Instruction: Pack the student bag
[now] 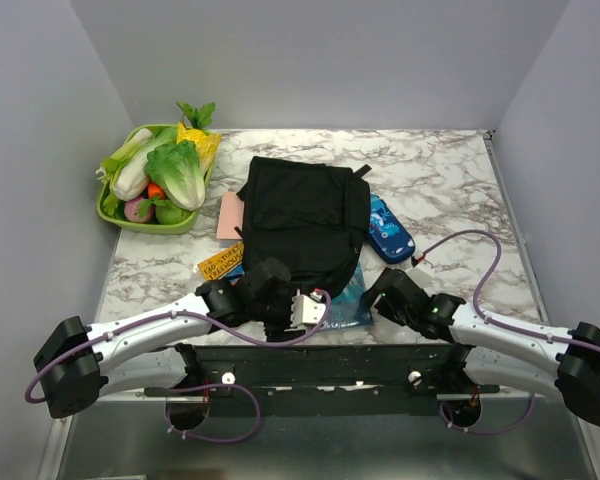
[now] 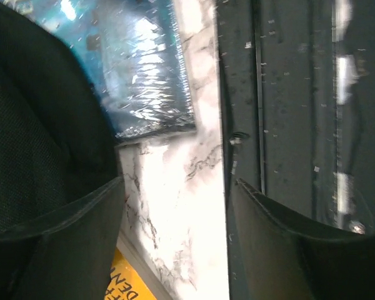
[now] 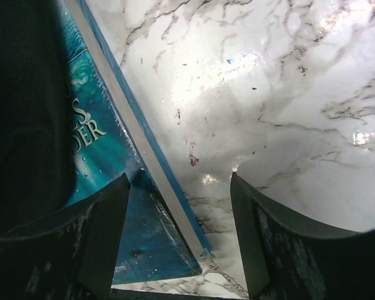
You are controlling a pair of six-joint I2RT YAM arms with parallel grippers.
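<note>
The black bag (image 1: 305, 215) lies flat in the middle of the table in the top view, its front edge drooping. From under that edge sticks out a teal book (image 1: 350, 303), also in the left wrist view (image 2: 137, 69). My left gripper (image 1: 284, 332) is open at the table's front edge, left of the book, with nothing between its fingers. Open too, my right gripper stands at the book's right edge. In the right wrist view one finger (image 3: 106, 231) is over the cover and the other over bare marble.
A blue pencil case (image 1: 388, 232) lies right of the bag. To its left are a pink notebook (image 1: 230, 215) and a yellow book (image 1: 222, 262). A green vegetable basket (image 1: 158, 228) occupies the back left. The right side of the table is otherwise clear.
</note>
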